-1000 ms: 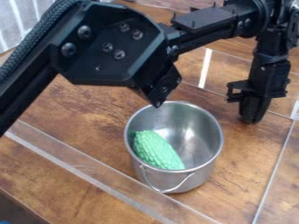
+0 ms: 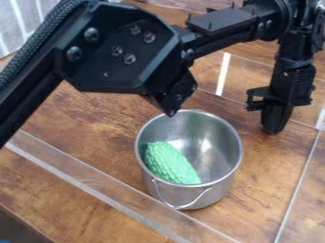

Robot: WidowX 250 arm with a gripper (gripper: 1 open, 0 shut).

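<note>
A steel pail (image 2: pixel 215 172) with a wire handle stands on the wooden table at the lower middle. Inside it, leaning along the left side, lies a pale green corn-like object (image 2: pixel 170 162). My black gripper (image 2: pixel 273 121) points down at the right, behind and to the right of the pail, its tip low at the tabletop. It looks shut, with nothing visible between its fingers.
The wooden table (image 2: pixel 64 185) is bare left of the pail and in front of my gripper, crossed by pale strips. My arm spans the upper left over the table. A pale railed object (image 2: pixel 13 24) is at the top left corner.
</note>
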